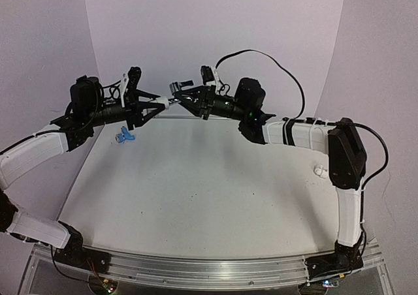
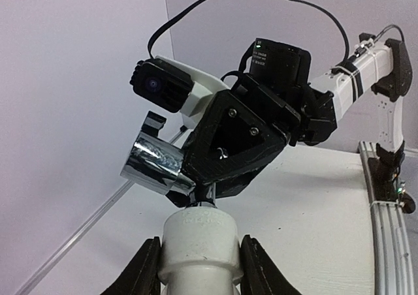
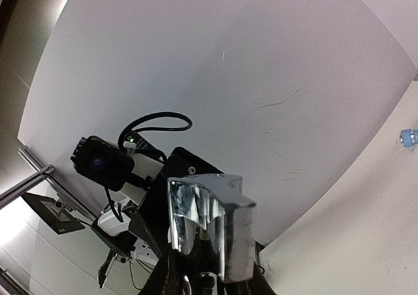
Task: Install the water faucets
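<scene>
A white pipe fitting [image 2: 201,236] sits between the fingers of my left gripper [image 1: 162,104], which is shut on it. The chrome faucet [image 2: 154,161] is in my right gripper [image 1: 181,98], shut around its body. In the left wrist view the faucet's narrow metal end points down and meets the open top of the white fitting; how deep it goes in is hidden. The right wrist view shows the faucet's shiny body and handle up close, covering most of the right fingertips and the fitting beyond.
A blue fitting [image 1: 125,134] lies at the table's far left. Another small white fitting [image 1: 321,171] is near the right edge. The middle of the white table [image 1: 202,190] is bare. Both arms are raised over its far edge, close together.
</scene>
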